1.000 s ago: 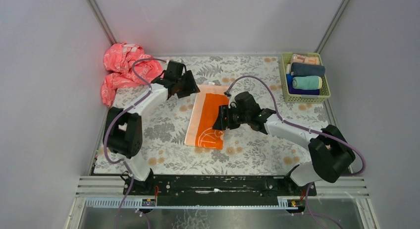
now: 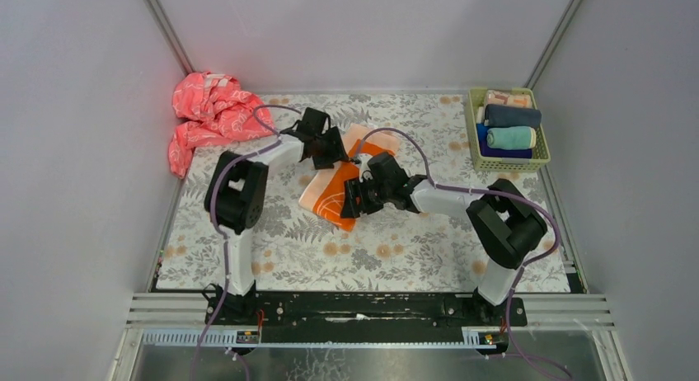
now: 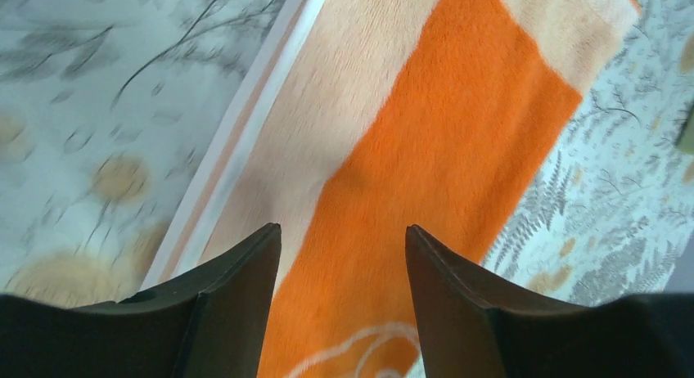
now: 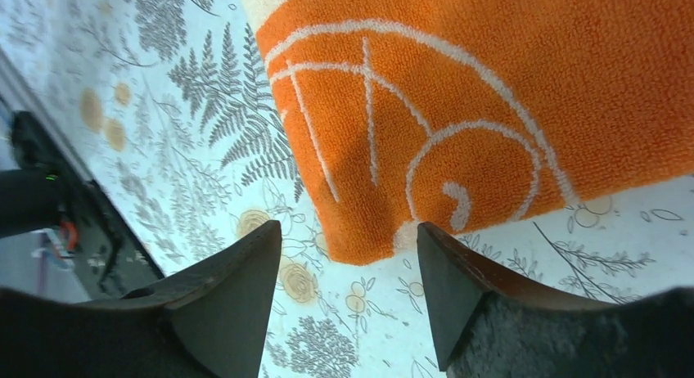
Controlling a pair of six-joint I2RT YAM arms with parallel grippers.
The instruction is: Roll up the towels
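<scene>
An orange and peach towel lies folded in a long strip near the middle of the table, slanting from upper right to lower left. My left gripper is part open above the towel's peach side, and the towel and the patterned table on both sides of it show beyond its fingertips. By the towel's near end, my right gripper stands open over an orange corner with white line patterns. Nothing is held between its fingers. In the top view the two grippers hide part of the towel's middle.
A crumpled coral-red cloth lies at the far left. At the far right stands a green basket holding several rolled towels. The front of the patterned table is clear.
The towel has turned from nearly straight to a slant, its near end shifting left. My left gripper went right; the right one shifted left.
</scene>
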